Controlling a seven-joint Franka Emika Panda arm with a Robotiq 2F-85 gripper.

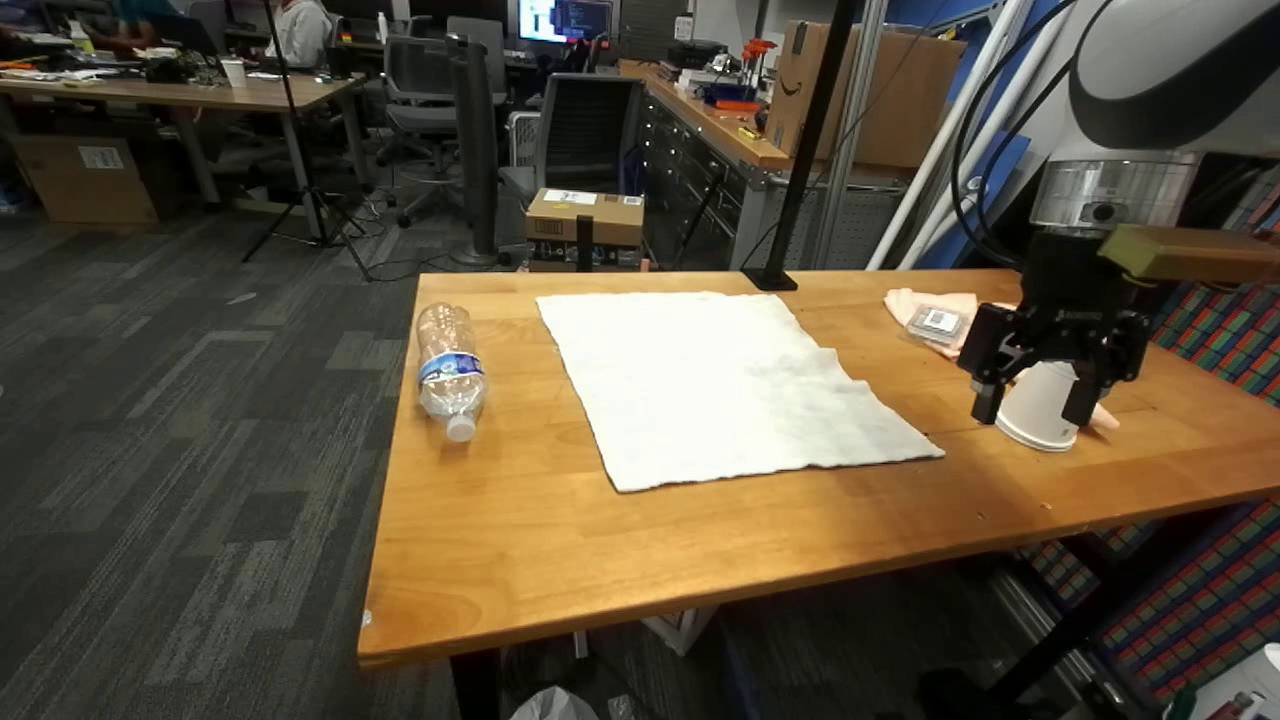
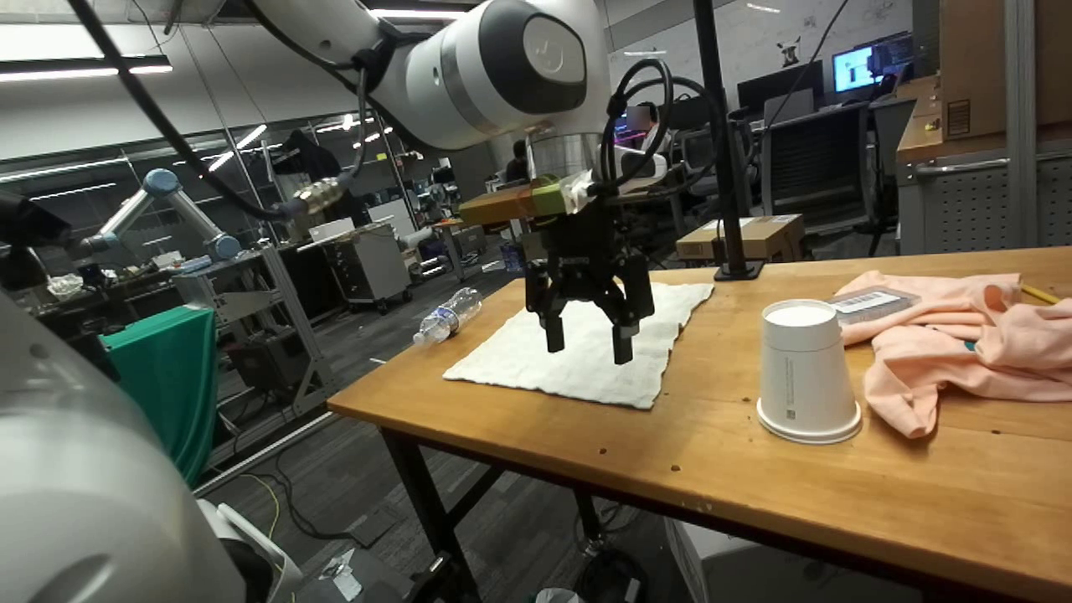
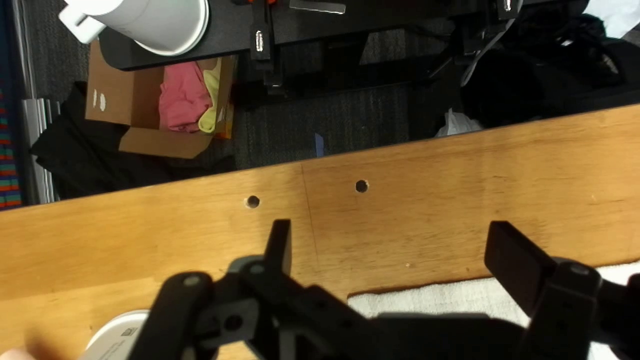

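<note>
My gripper (image 2: pixel 589 353) hangs above the table with its fingers (image 3: pixel 519 264) spread wide and nothing between them. Bare wood with two dark holes shows past the fingertips in the wrist view. A white paper cup (image 2: pixel 806 377) stands upside down on the table, apart from the gripper; exterior view 1 shows it partly behind the fingers. The white cloth (image 1: pixel 720 390) lies spread over the middle of the table. On its side near the far end rests a clear plastic bottle (image 1: pixel 451 372) with a blue label.
Crumpled peach cloth (image 2: pixel 950 342) lies beside the cup, with a clear packet (image 2: pixel 872 303) on it. A black post (image 2: pixel 736 270) rises from the table's edge. Bare wood (image 1: pixel 540 564) is free between the white cloth and the edge in exterior view 1.
</note>
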